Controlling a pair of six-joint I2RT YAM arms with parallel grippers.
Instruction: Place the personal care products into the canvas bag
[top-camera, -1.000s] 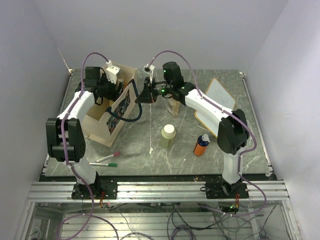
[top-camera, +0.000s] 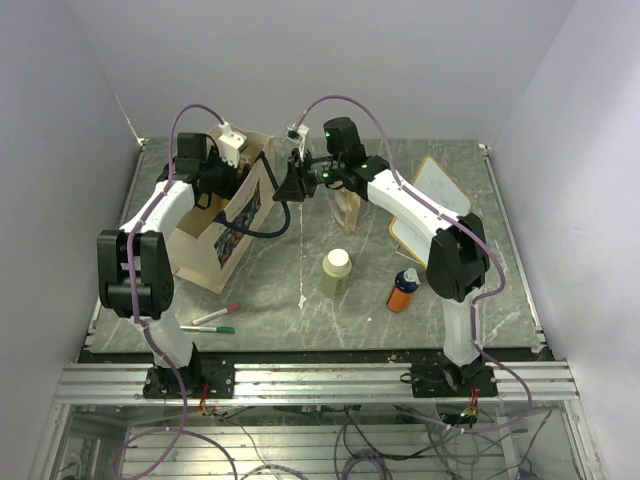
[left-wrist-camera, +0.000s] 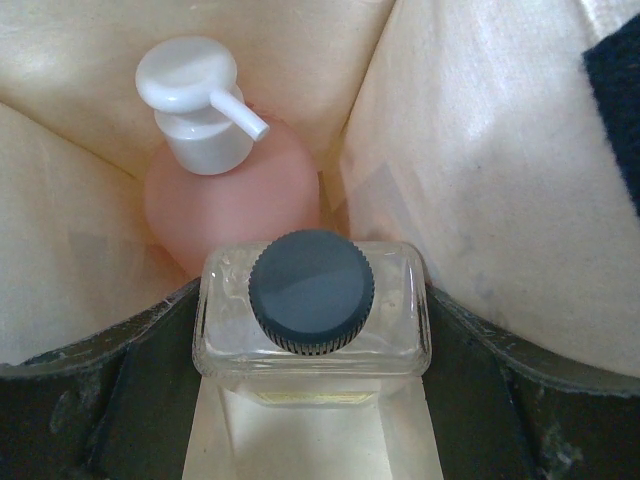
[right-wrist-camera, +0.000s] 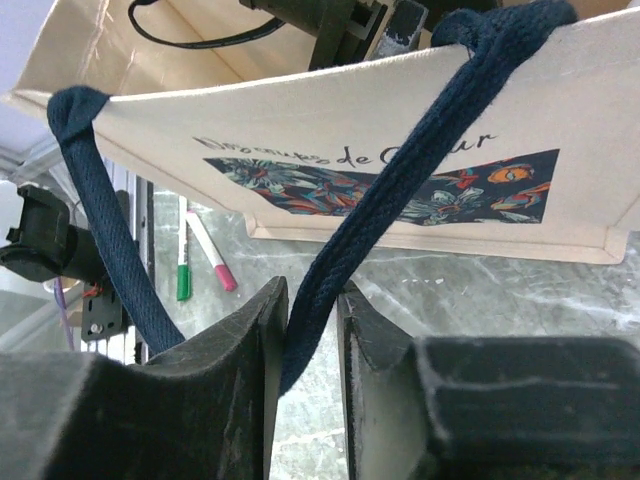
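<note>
The cream canvas bag (top-camera: 205, 260) with navy straps stands at the left. My left gripper is down inside it, around a clear bottle with a dark grey cap (left-wrist-camera: 311, 292); whether it grips the bottle is unclear. A pink pump bottle (left-wrist-camera: 230, 200) lies beside that bottle in the bag. My right gripper is outside the bag's near-right side, fingers partly apart at the strap (right-wrist-camera: 360, 220). An olive bottle with white cap (top-camera: 336, 273) and an orange bottle (top-camera: 400, 295) stand on the table.
A white board (top-camera: 450, 190) lies at the right, with a light object behind my right arm. Two markers (top-camera: 208, 329) lie at the front left. The middle front of the table is fairly clear.
My right gripper and the strap have moved slightly right, away from the bag. The left arm has shifted slightly to the right, still inside the bag.
</note>
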